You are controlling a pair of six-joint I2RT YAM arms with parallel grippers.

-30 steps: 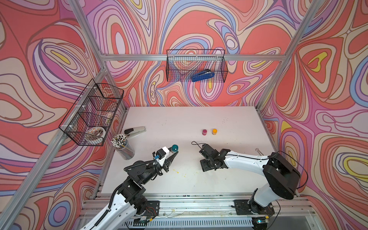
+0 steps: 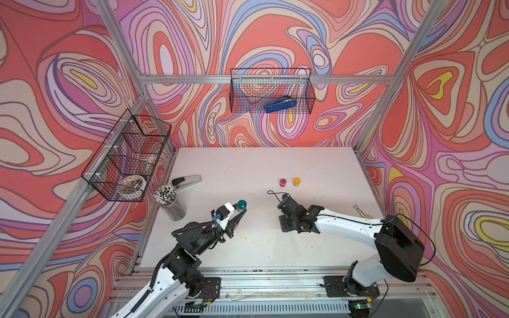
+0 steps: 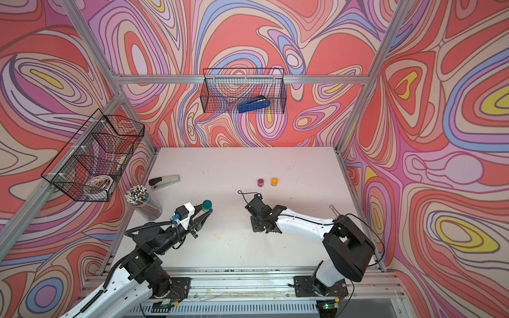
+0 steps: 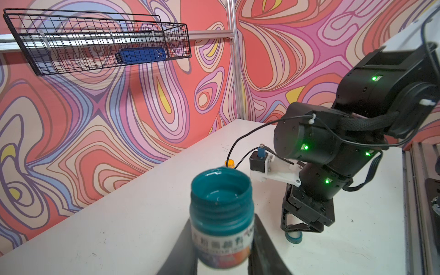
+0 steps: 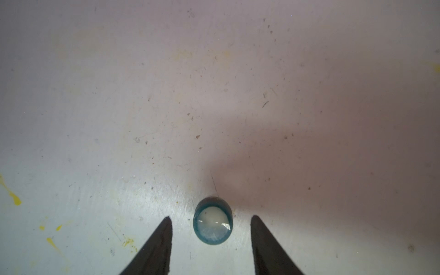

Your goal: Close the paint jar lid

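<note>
An uncapped teal paint jar (image 4: 222, 210) stands upright in the left wrist view, its threaded neck bare. My left gripper (image 2: 241, 211) is shut on it, holding it above the table. On the table lies the teal lid (image 5: 213, 224), its pale inside facing up in the right wrist view. My right gripper is open, pointing down with one fingertip to each side of the lid, not touching it. The left wrist view shows the lid just under the right gripper's fingers (image 4: 298, 226). In both top views the right arm hides the lid.
Two small jars, one magenta (image 2: 282, 182) and one orange (image 2: 296, 181), stand behind the right gripper. At the left are a clear cup of sticks (image 2: 172, 204) and a stapler (image 2: 186, 182). Wire baskets hang on the walls. The table's middle is clear.
My right arm has shifted slightly, its gripper going a little right and away from the front edge. The left gripper and its jar have stayed still.
</note>
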